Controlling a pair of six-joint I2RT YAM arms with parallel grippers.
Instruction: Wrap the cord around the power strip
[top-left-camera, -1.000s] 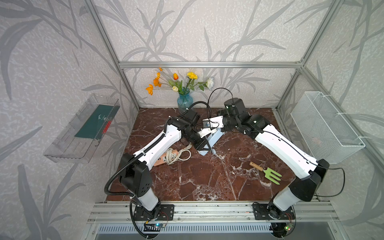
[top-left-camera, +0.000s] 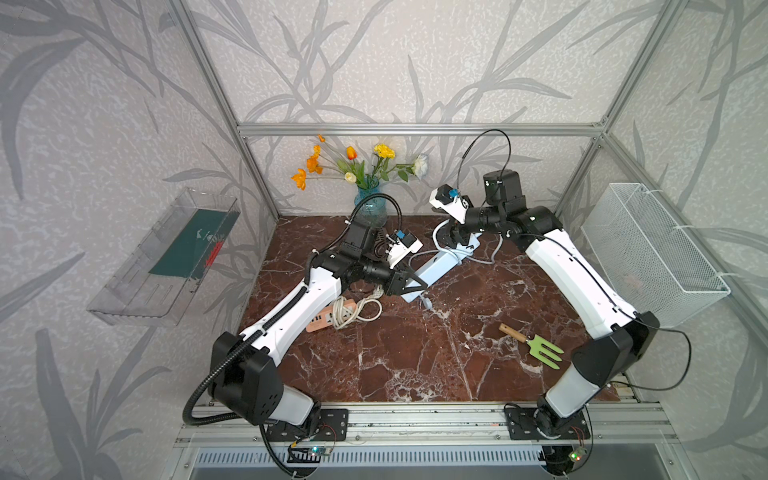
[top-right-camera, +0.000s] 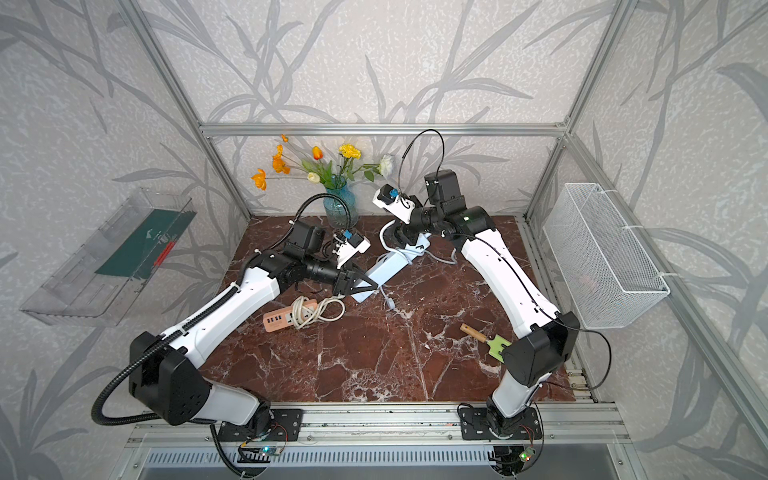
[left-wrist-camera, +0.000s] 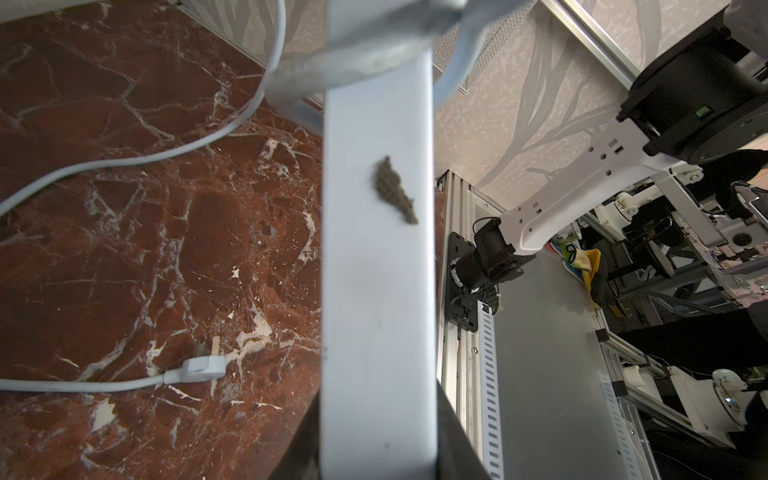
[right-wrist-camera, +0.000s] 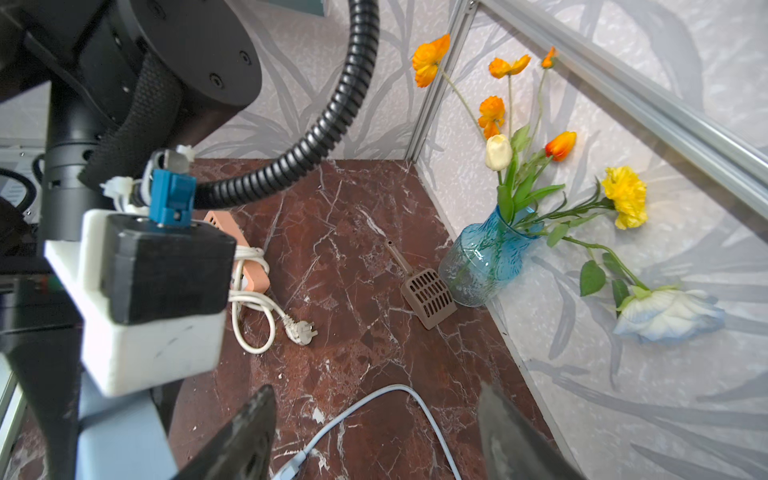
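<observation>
My left gripper (top-left-camera: 406, 285) is shut on the near end of the light-blue power strip (top-left-camera: 432, 268), which is tilted up and fills the middle of the left wrist view. Pale cord (left-wrist-camera: 356, 64) crosses its upper part, with loose loops beside it; a plug (left-wrist-camera: 200, 368) lies on the marble. My right gripper (top-left-camera: 460, 236) stands open over the strip's far end; its fingertips are blurred in the right wrist view, with cord (right-wrist-camera: 384, 392) below them.
A pink power strip (top-left-camera: 318, 320) with coiled cream cord lies left. A flower vase (top-left-camera: 370, 209) stands at the back, a scoop (right-wrist-camera: 428, 296) near it. A garden fork (top-left-camera: 540, 348) lies front right. The middle front is clear.
My right gripper has risen and moved back to the right. The power strip, in my left gripper, has shifted and changed angle.
</observation>
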